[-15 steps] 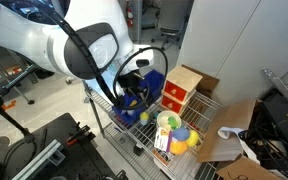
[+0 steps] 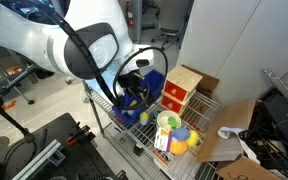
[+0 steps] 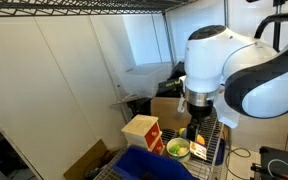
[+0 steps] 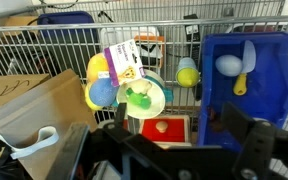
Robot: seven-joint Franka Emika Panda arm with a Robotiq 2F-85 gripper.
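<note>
My gripper stands open above the wire rack, its dark fingers reaching in from the bottom of the wrist view with nothing held between them. In exterior view 1 the gripper (image 2: pixel 132 86) hangs over the blue bin. The blue bin (image 4: pixel 216 105) lies on the right of the wrist view, with a white rounded item (image 4: pixel 228 65) and a yellow-handled item (image 4: pixel 241 85) inside. Left of it is a pale bowl (image 4: pixel 156 104) with something green in it. A yellow object (image 4: pixel 187 74) rests between bowl and bin.
A blue ball (image 4: pixel 102 93), a yellow-orange item (image 4: pixel 96 67) and a printed card (image 4: pixel 125 62) crowd around the bowl. The red-and-wood box (image 2: pixel 180 88) stands behind. An open cardboard box (image 2: pixel 228 130) occupies the rack's right end in exterior view 1.
</note>
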